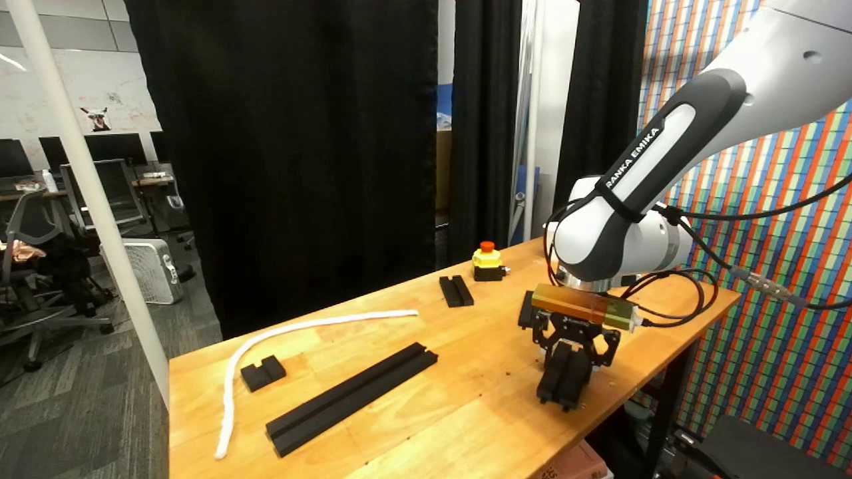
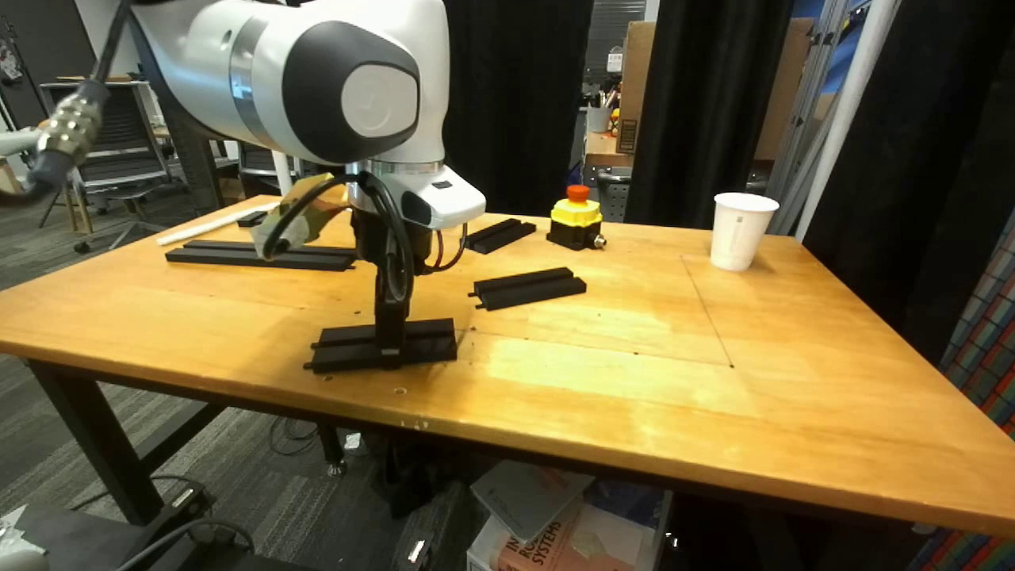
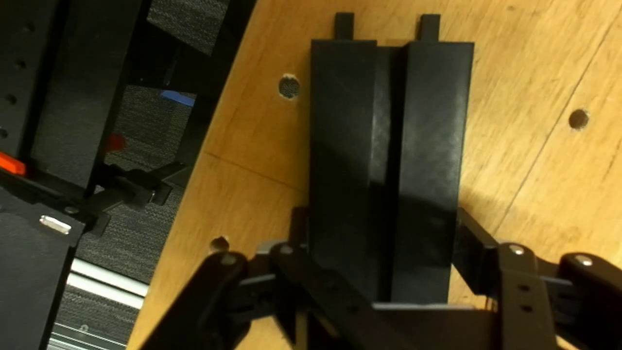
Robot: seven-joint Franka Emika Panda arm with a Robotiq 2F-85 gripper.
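Observation:
My gripper is shut across the width of a black grooved block point(image 3: 434, 128), one finger on each long side. Two small pegs stick out of the block's far end in the wrist view. In exterior view 2 the same block point(image 2: 433, 342) appears level and at the tabletop, close to the front edge; whether a thin gap lies beneath it I cannot tell. The gripper point(image 1: 568, 359) points straight down over it in exterior view 1. The block's near end is hidden behind the gripper in the wrist view.
Elsewhere on the table point(image 2: 647, 400) lie a long grooved strip point(image 1: 351, 396), a small grooved piece point(image 1: 263, 372), more grooved blocks point(image 2: 530, 289) point(image 1: 456, 291), and a white cord point(image 1: 319, 322). An emergency-stop button point(image 2: 576, 219) and paper cup point(image 2: 740, 231) stand toward the back.

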